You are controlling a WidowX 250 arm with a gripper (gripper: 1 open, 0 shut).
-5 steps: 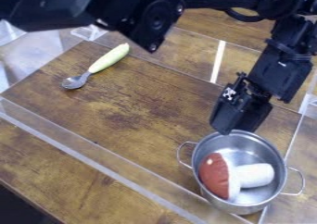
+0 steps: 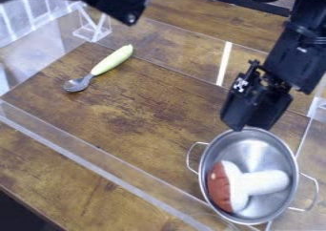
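A steel pot [image 2: 270, 149] with two handles stands at the lower right. Inside it lies a mushroom toy with a red-brown and white cap [image 2: 222, 185] and a white cylindrical stem [image 2: 265, 180]. My black gripper [image 2: 251, 115] hangs just above the pot's back rim; its fingertips are dark and their gap is hard to make out. A spoon [image 2: 78, 82] lies at the upper left, with a pale yellow-green elongated object [image 2: 112, 59] along its handle end.
The wooden surface [image 2: 133, 125] between spoon and pot is clear. Transparent edging runs along the front, and a clear plastic piece stands at the upper left.
The arm has shifted, uncovering more of the upper left background. The gripper stays above the pot, slightly moved, and the pot's contents look slightly shifted.
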